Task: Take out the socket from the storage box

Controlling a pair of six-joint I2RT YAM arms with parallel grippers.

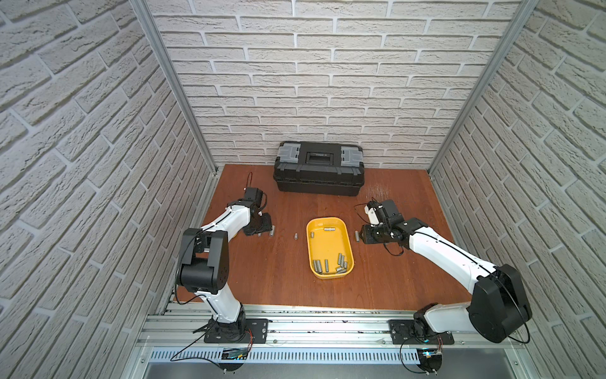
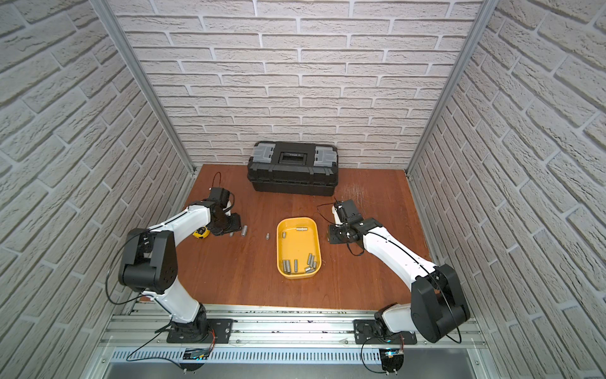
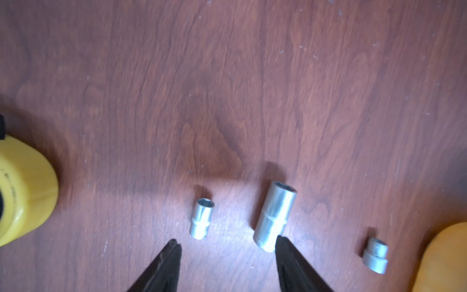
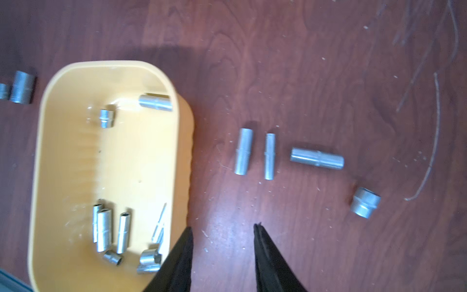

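Observation:
The yellow storage box (image 1: pixel 330 246) stands mid-table with several silver sockets inside, among them a short one (image 4: pixel 106 118) and a long one (image 4: pixel 103 228). Outside, several sockets (image 4: pixel 317 157) lie to the right of the box in the right wrist view. My left gripper hangs open at the left side of the table above loose sockets (image 3: pixel 274 215), with nothing between its fingers. My right gripper is open and empty, over the table just right of the box.
A black toolbox (image 1: pixel 318 170) stands against the back wall. A yellow object (image 3: pixel 26 189) lies at the far left, partly hidden by the left arm in the top views. The front middle-right of the table is clear.

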